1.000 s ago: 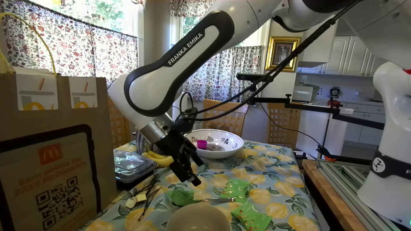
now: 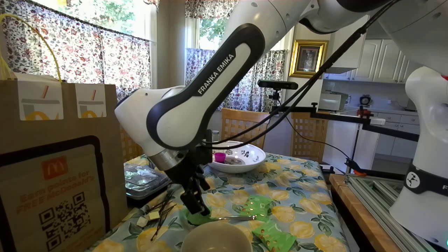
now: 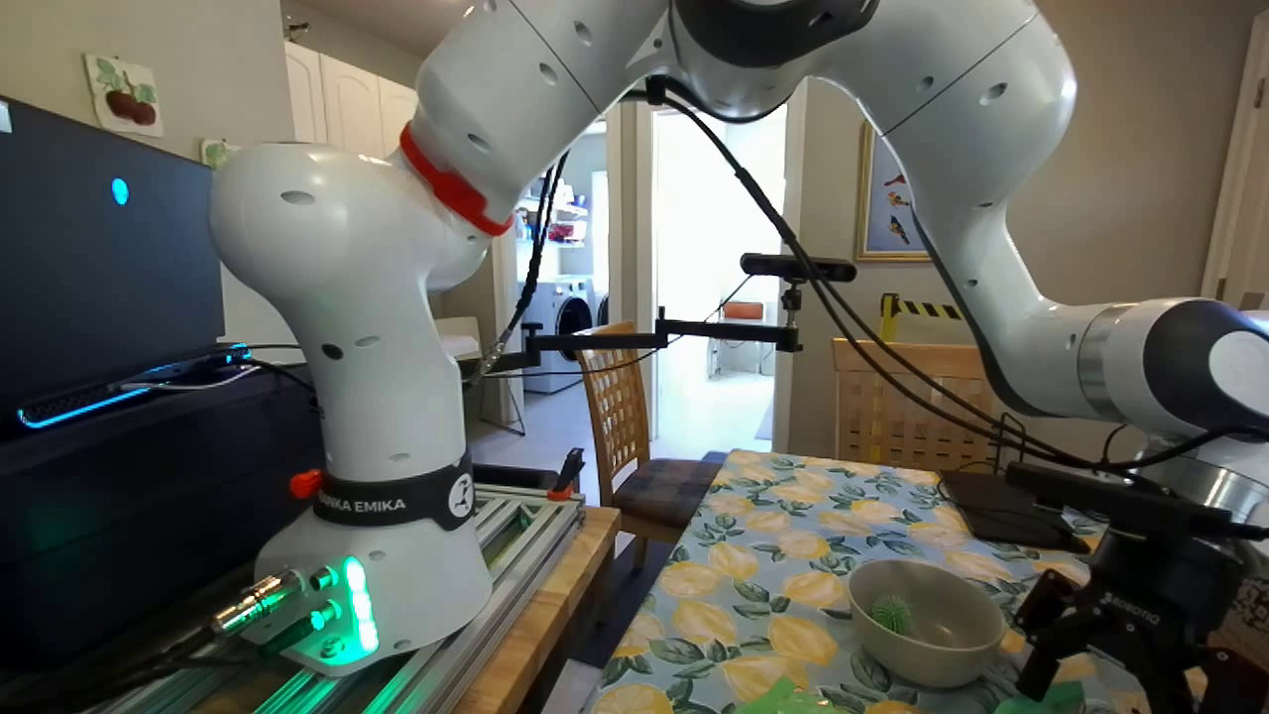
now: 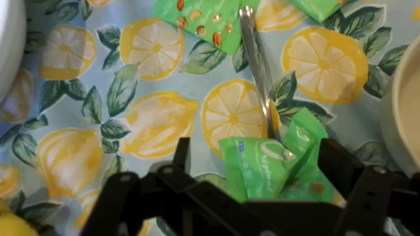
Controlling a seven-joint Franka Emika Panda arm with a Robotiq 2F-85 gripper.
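In the wrist view my gripper is open, its two black fingers on either side of a crumpled green snack packet (image 4: 260,165). The right finger is close to the packet, while a wider gap lies on the left. A metal utensil handle (image 4: 256,59) runs from under or behind the packet to another green packet (image 4: 204,19); its other end is hidden. In exterior view 1 the gripper (image 2: 201,210) is low over the table at the packet. Whether the fingertips touch it I cannot tell.
A beige bowl (image 3: 874,631) with a spiky green ball (image 3: 891,613) stands close beside the gripper. A larger white bowl (image 2: 252,161) holds a pink cup (image 2: 220,157). A third green packet (image 2: 275,236) lies nearby. A paper bag (image 2: 63,168) and a lidded tray (image 2: 142,180) occupy the left.
My gripper has come down toward the table and slightly left in exterior view 1, to the green packet. The packets, utensil and bowls have not visibly moved.
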